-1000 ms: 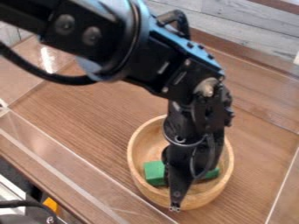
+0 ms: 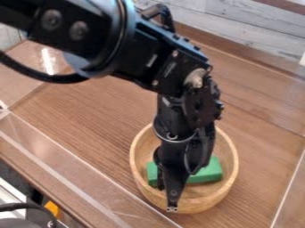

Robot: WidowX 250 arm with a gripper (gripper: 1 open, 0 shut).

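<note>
A green block (image 2: 201, 175) lies in a round light-wood bowl (image 2: 141, 160) on the wooden table. My gripper (image 2: 174, 191) reaches down from above into the bowl, in front of the block and over its middle, hiding part of it. Its fingertips are low, by the bowl's near side. The fingers look close together; whether anything is between them is hard to see.
Wooden tabletop (image 2: 84, 111) is clear to the left, behind and to the right of the bowl. A pale wall runs along the back. A small yellow object and a dark cable sit past the table's near-left edge.
Over the last second my gripper has shifted a little left and up, uncovering more of the block's right part and covering more of its left.
</note>
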